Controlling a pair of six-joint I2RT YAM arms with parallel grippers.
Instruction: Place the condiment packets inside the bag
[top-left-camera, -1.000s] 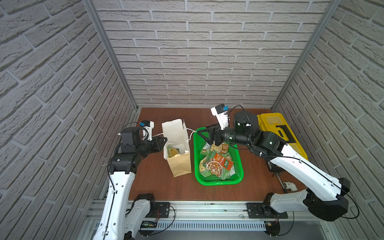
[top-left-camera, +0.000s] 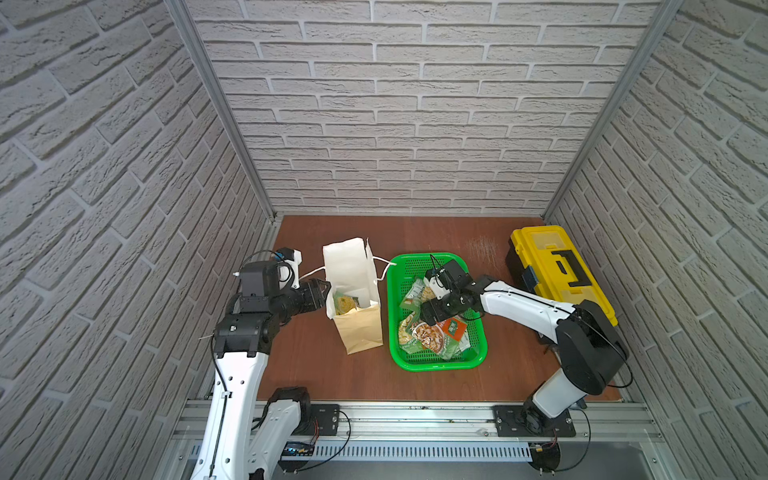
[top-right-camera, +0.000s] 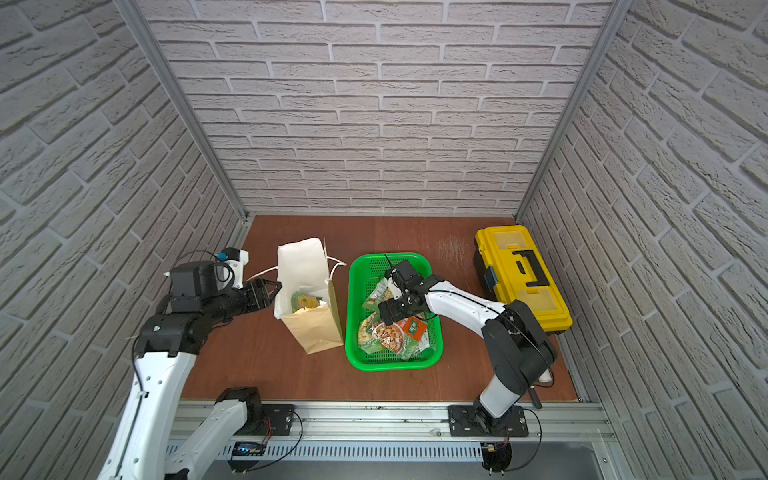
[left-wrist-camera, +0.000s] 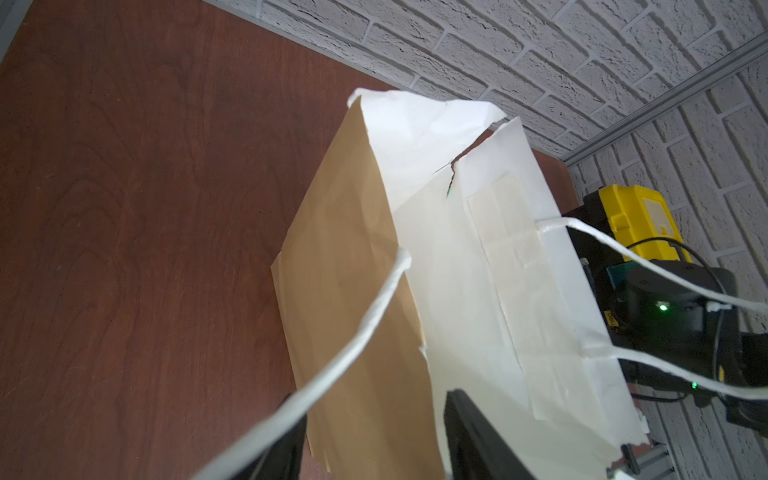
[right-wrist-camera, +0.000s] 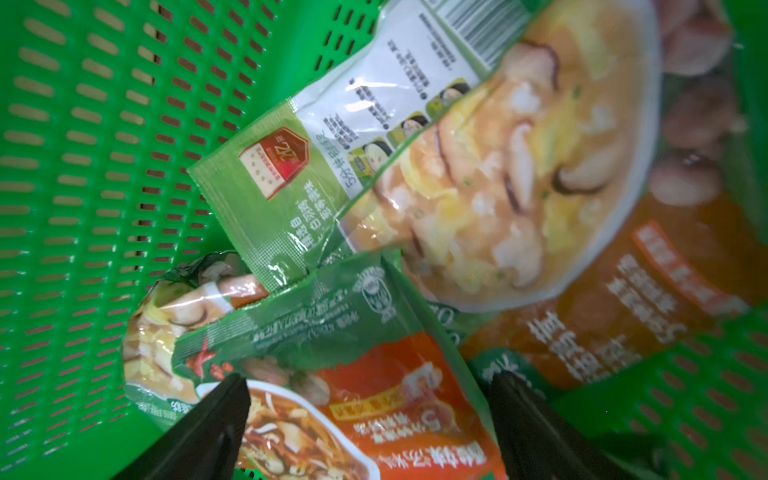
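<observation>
The paper bag (top-left-camera: 360, 328) stands upright, open, with a packet (top-left-camera: 344, 301) inside. My left gripper (top-left-camera: 320, 294) is at its left upper edge, part open; in the left wrist view a white handle crosses before its fingers. My right gripper is down in the green basket (top-right-camera: 392, 364), open over several condiment packets. There a green-and-red packet (right-wrist-camera: 384, 392) lies between the fingertips, with a soup-picture packet (right-wrist-camera: 512, 184) and a white-and-green packet (right-wrist-camera: 280, 192) beside it.
A yellow toolbox (top-left-camera: 560, 264) stands at the right of the wooden table, behind my right arm. Bare table lies in front of and behind the bag and basket.
My right arm has lowered from above the basket down into it, over the packets. The left gripper has shifted only slightly at the bag.
</observation>
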